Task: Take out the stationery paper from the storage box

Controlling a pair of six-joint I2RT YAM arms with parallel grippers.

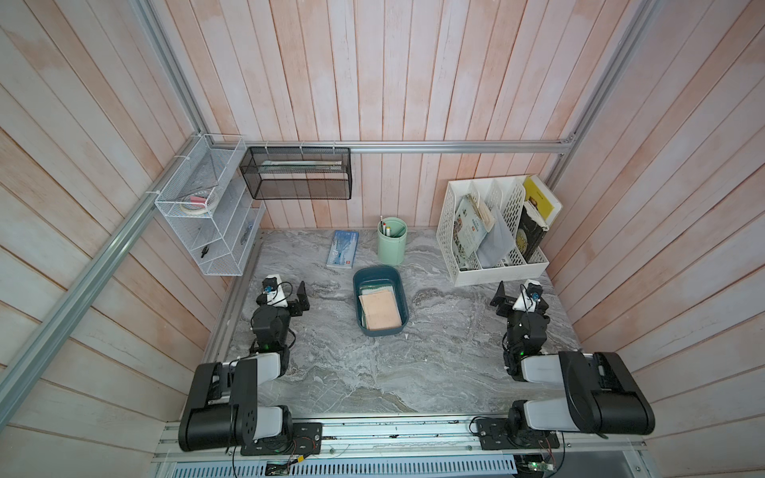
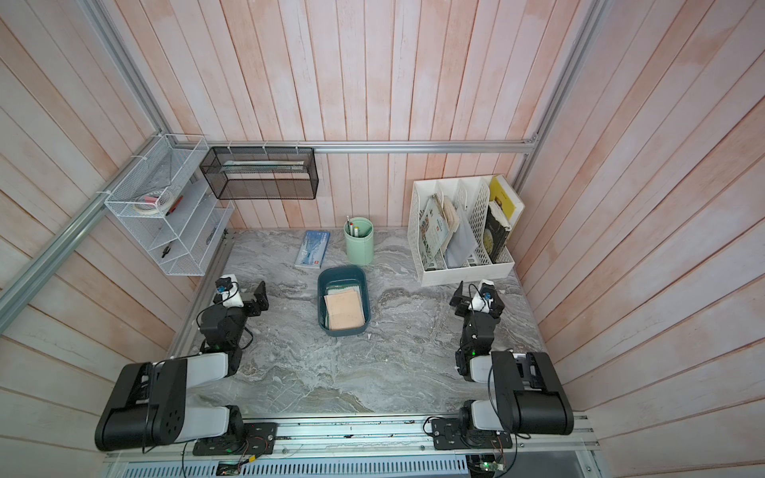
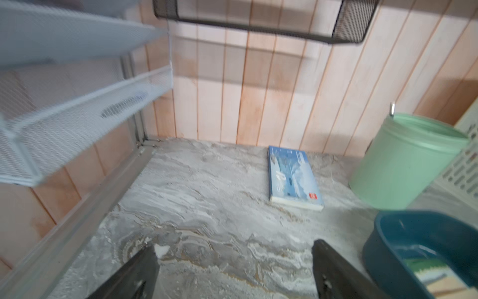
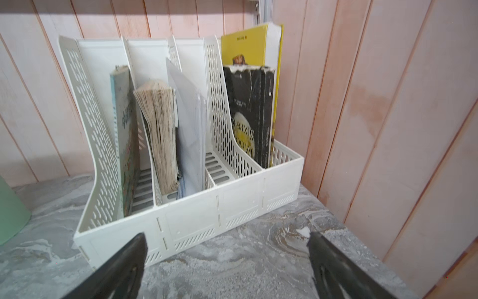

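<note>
The teal storage box (image 1: 357, 294) stands mid-table, with beige stationery paper (image 1: 381, 309) lying inside on some paler sheets. Its top shows best in both top views; the left wrist view catches only part of the box (image 3: 393, 234) at the lower right. My left gripper is open and empty, left of the box and above bare marble. My right gripper is also open and empty, right of the box, facing the white file organiser.
A white organiser (image 4: 189, 219) with books stands back right. A green pen cup (image 1: 391, 251) and blue booklet (image 1: 342, 247) sit behind the box. Wire shelves (image 1: 211, 255) hang left, a black mesh basket (image 1: 296, 191) on the back rail. The table's front middle is clear.
</note>
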